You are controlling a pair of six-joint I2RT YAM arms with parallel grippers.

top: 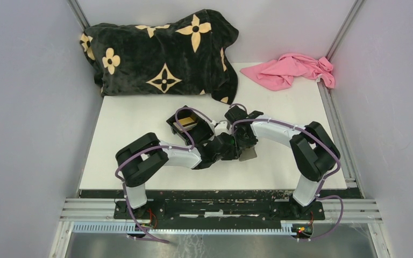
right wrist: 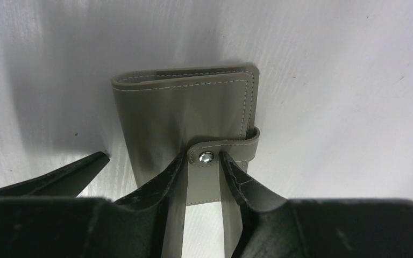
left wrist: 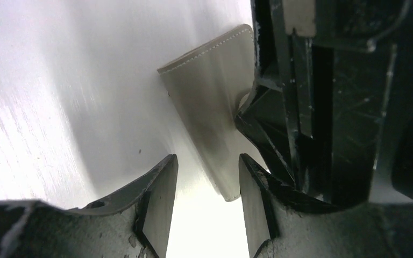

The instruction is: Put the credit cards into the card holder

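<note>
A grey-brown card holder (right wrist: 161, 118) with a snapped strap lies on the white table. In the right wrist view my right gripper is at the strap, its fingertips either side of the silver snap. My left gripper stands part open over the holder's edge in the left wrist view, with the right gripper's dark body covering part of the holder. From above, both grippers meet over the holder (top: 248, 155). A black box (top: 175, 122) left of them holds cards (top: 185, 121), partly hidden by cables and the left arm.
A dark patterned cushion (top: 145, 54) lies along the back, a pink cloth (top: 285, 70) at the back right. The table (top: 118, 118) is otherwise clear at the left and along the front.
</note>
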